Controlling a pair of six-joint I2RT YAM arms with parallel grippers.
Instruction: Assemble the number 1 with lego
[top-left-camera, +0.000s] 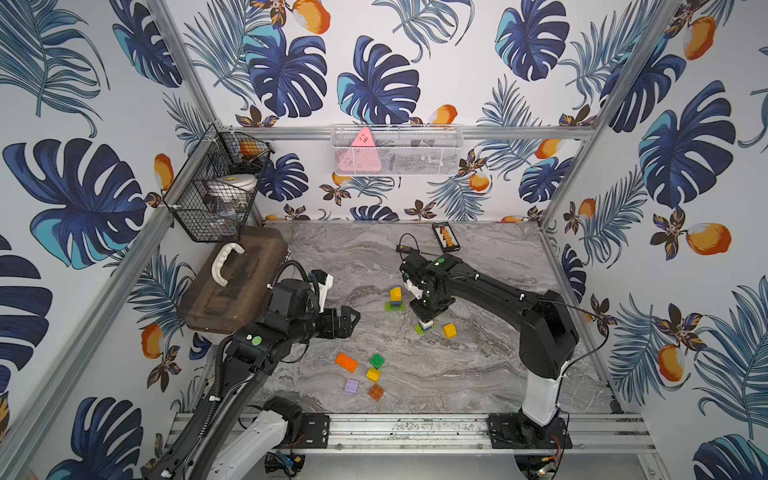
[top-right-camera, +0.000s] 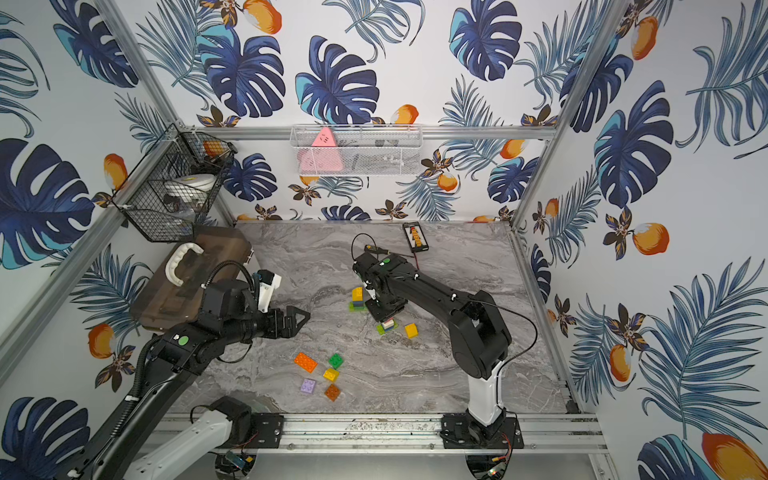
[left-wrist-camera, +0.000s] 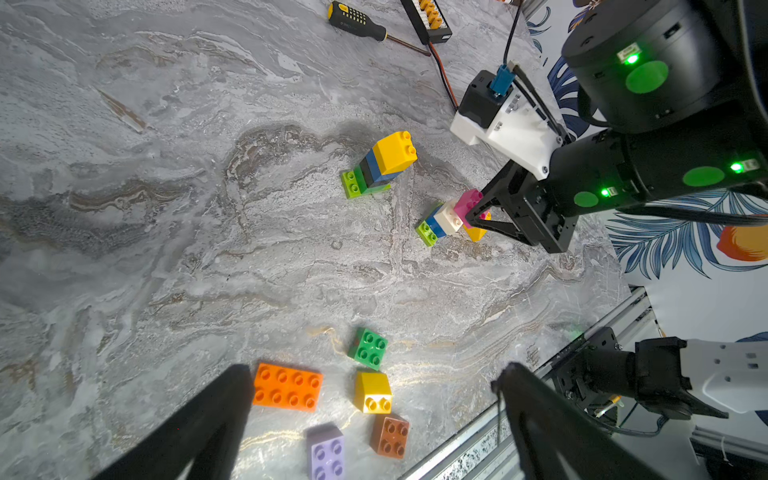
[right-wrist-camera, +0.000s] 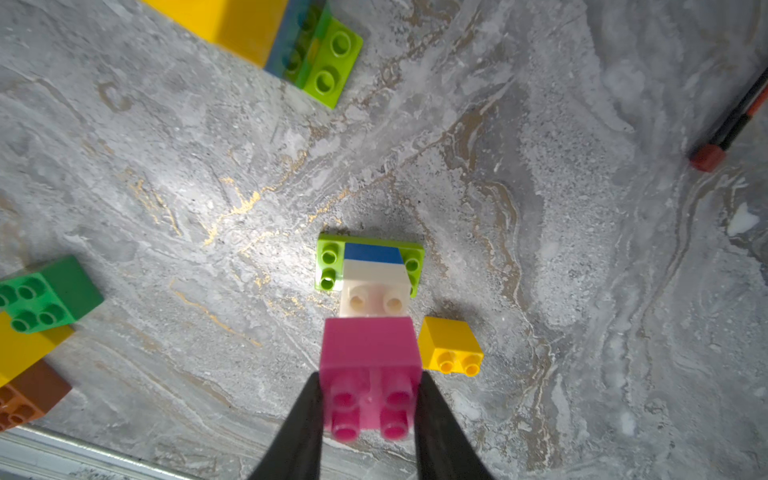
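Observation:
My right gripper is shut on a pink brick (right-wrist-camera: 369, 352), its studs towards the camera. Right by that brick is the small stack: a white brick (right-wrist-camera: 374, 289) over a blue one (right-wrist-camera: 373, 253) on a light green plate (right-wrist-camera: 329, 264). Whether pink touches white, I cannot tell. Further left stands another stack, a yellow brick (left-wrist-camera: 396, 152) above a blue part (left-wrist-camera: 376, 169) and a green plate (left-wrist-camera: 351, 184). Over the table's left side my left gripper (top-left-camera: 353, 318) hangs open and empty.
A loose yellow brick (right-wrist-camera: 450, 345) lies close to the small stack. Nearer the front are orange (left-wrist-camera: 288, 387), green (left-wrist-camera: 369, 348), yellow (left-wrist-camera: 373, 392), brown (left-wrist-camera: 390, 437) and lilac (left-wrist-camera: 326, 454) bricks. A screwdriver (left-wrist-camera: 356, 21) lies behind. A brown case (top-left-camera: 233, 280) fills the left side.

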